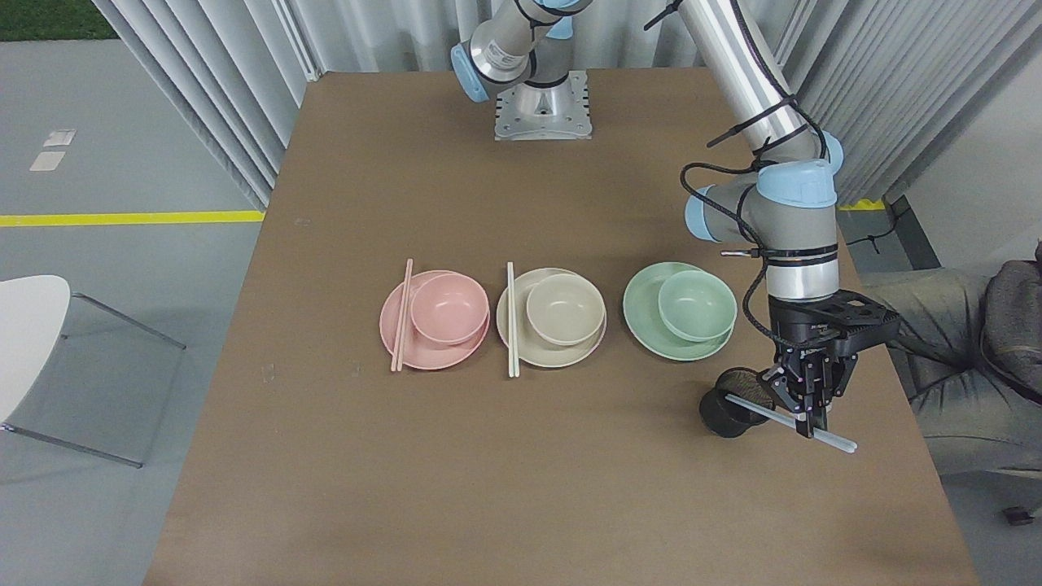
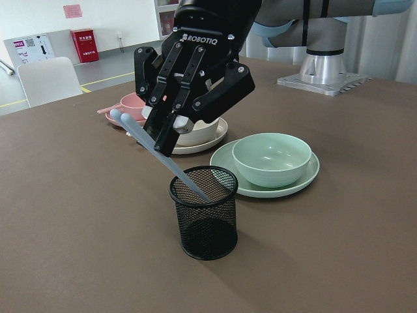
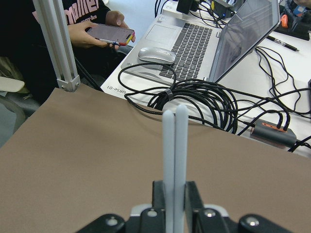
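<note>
My gripper (image 2: 171, 130) is shut on a pair of pale grey chopsticks (image 3: 175, 160), which tilt down into a black mesh holder (image 2: 203, 228) at the right of the table. In the wrist view the sticks stand side by side between the fingers. Behind the holder sits a green bowl (image 1: 698, 303) on a green plate (image 1: 645, 319). To the left are a cream bowl (image 1: 566, 308) on a plate with cream chopsticks (image 1: 512, 319), and a pink bowl (image 1: 449, 308) on a plate with pink chopsticks (image 1: 401, 316).
My arm's base (image 1: 542, 122) stands at the back of the brown table (image 1: 527, 469). The table's front and left are clear. The wrist view shows a laptop (image 3: 189, 53), coiled cables and a person's hands beyond the table edge.
</note>
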